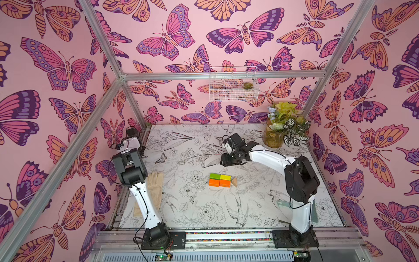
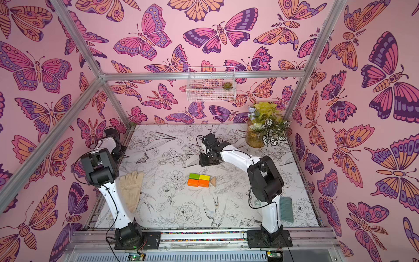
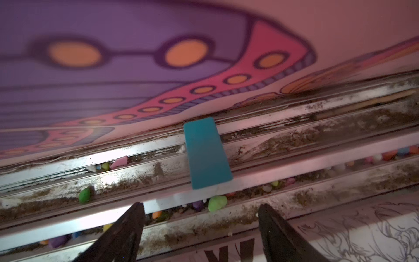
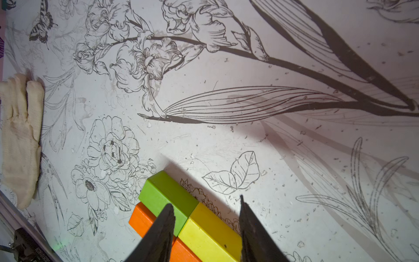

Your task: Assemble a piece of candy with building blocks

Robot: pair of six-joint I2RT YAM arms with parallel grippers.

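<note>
A group of blocks sits mid-table: a green block (image 1: 214, 176) and a yellow block (image 1: 225, 177) behind, two orange blocks (image 2: 192, 182) in front, touching one another. A wood-coloured triangular piece (image 2: 213, 181) lies at their right end. My right gripper hovers behind the group, its fingers apart and empty; in its wrist view they overlap the green and yellow blocks from above. At the table's left edge, my left gripper stands open. Ahead of its fingers a teal block (image 3: 208, 152) rests across the metal rails, apart from them.
A beige glove (image 2: 130, 190) lies at the table's left side, near the left arm. Vase with plants (image 1: 273, 136) stands at the back right. A grey-green flat item (image 2: 286, 209) lies by the right arm's base. Small pebbles fill the rail gaps (image 3: 217, 203).
</note>
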